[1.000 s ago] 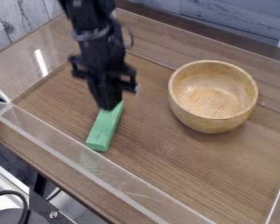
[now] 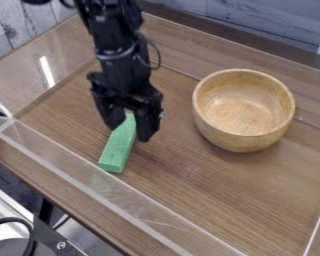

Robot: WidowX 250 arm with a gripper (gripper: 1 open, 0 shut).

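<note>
My black gripper (image 2: pixel 131 120) is low over the table at the centre-left, its two fingers apart and pointing down. A green oblong block (image 2: pixel 116 152) lies on the table just below it; its upper end is partly hidden by the gripper. Whether the fingers touch the block I cannot tell.
A wide tan bowl (image 2: pixel 243 128) sits to the right of the gripper. The wooden table (image 2: pixel 216 200) is clear at the front right and at the back. Dark cables (image 2: pixel 29 235) show off the table's edge at the lower left.
The gripper has come down slightly over the green block's upper end. The block and bowl look unmoved since about a second ago.
</note>
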